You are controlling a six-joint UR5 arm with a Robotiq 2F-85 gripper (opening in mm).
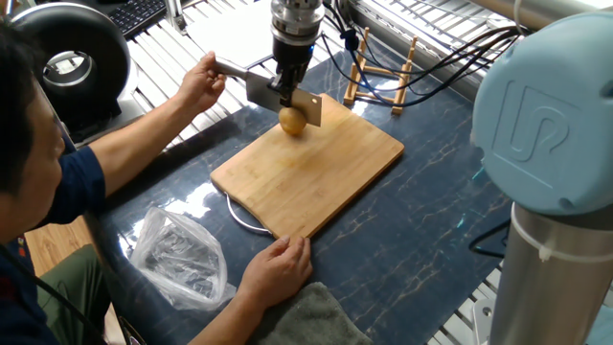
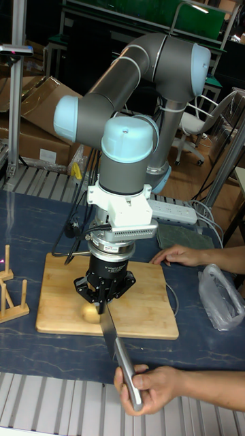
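A yellow-brown round item, like a potato, sits near one end of the wooden cutting board. Above it, my black gripper points down, its fingertips against or just in front of a cleaver blade. A person's hand holds the cleaver by its handle. In the other exterior view, the blade runs up beneath my gripper, with the round item right beside it. Whether my fingers clamp the blade or the round item is hidden.
The person's other hand rests at the board's near corner. A clear plastic bag and a grey cloth lie close by. Near the board's far side stands a small wooden rack. To the board's right, the dark table is bare.
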